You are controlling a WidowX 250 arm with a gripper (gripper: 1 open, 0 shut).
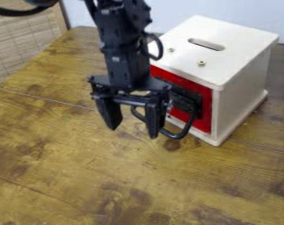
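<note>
My black gripper (131,117) hangs near the middle of the view, in front of the white box (236,88), with its two fingers spread apart and nothing seen between them. The box has a red front panel (185,88) with a dark fitting on it, largely hidden behind my arm and its black cable. A slot and small knobs are on the box's top.
The wooden table (97,176) is bare in front and to the left. A woven mat or panel (21,48) stands at the back left, and a pale wall is behind the box.
</note>
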